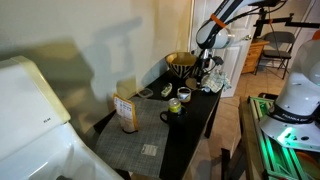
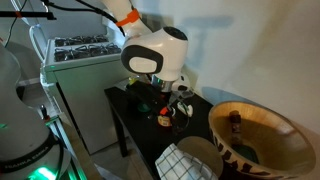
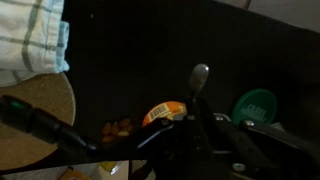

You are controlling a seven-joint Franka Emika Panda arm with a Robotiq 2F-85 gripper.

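Observation:
A slim spoon-like utensil [image 3: 199, 77] points up out of my gripper in the wrist view, its rounded tip catching the light. The dark fingers are closed around it, though its lower part is hidden. Beneath and beside the fingers lies a container with an orange and white label [image 3: 165, 112]. The same container [image 2: 165, 120] shows under the white arm in the second exterior view. A green round lid [image 3: 255, 105] lies to the right of the gripper in the wrist view.
A large wooden bowl [image 2: 220, 125] stands beside the arm. Near it are a round board [image 3: 35, 145] and a checked towel [image 3: 30, 35]. Farther along the black table are a white cup [image 1: 184, 93] and a dark mug [image 1: 174, 107]. A grey mat [image 1: 130, 148] lies in the foreground.

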